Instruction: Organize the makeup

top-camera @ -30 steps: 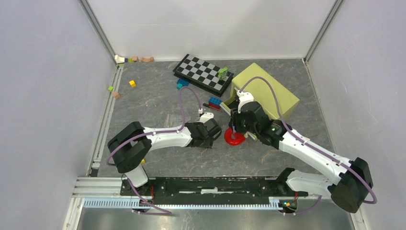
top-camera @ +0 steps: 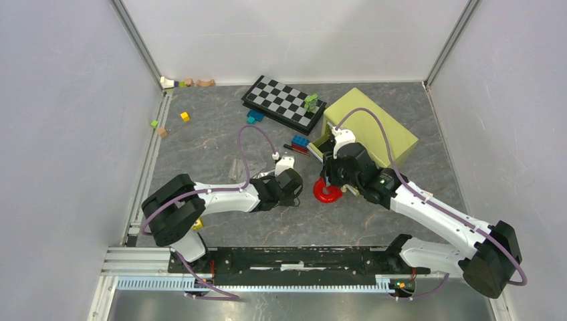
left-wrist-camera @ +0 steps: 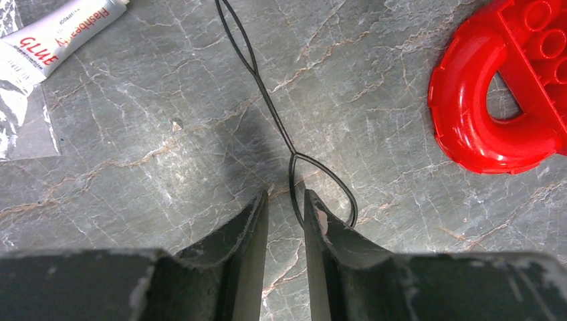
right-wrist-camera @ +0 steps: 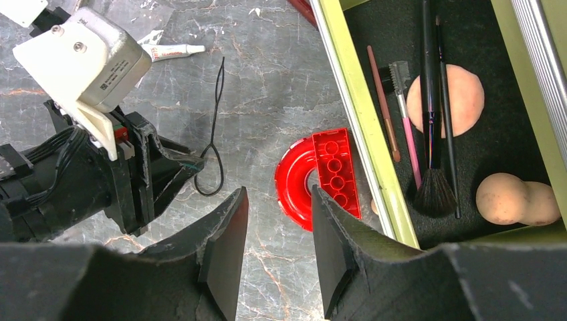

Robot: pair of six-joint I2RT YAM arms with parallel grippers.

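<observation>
The open drawer of the green box point(top-camera: 394, 127) holds makeup brushes point(right-wrist-camera: 428, 80), a pink puff point(right-wrist-camera: 468, 100) and beige sponges point(right-wrist-camera: 501, 199). My right gripper hangs open beside the drawer, above a red toy point(right-wrist-camera: 294, 187), with nothing between its fingers. My left gripper is low over the floor by a black looped cord point(left-wrist-camera: 274, 107); its fingertips are slightly apart, and whether anything is held between them is unclear. A glue tube point(left-wrist-camera: 60, 40) and a clear plastic bag point(left-wrist-camera: 27, 127) lie beyond it.
A checkerboard point(top-camera: 281, 100) with a green object lies at the back, near blue blocks point(top-camera: 300, 140). Small blocks line the left and back-left edges. The front floor between the arms is largely clear.
The left arm has moved slightly toward the left. The right arm and the objects in the top view show no visible change.
</observation>
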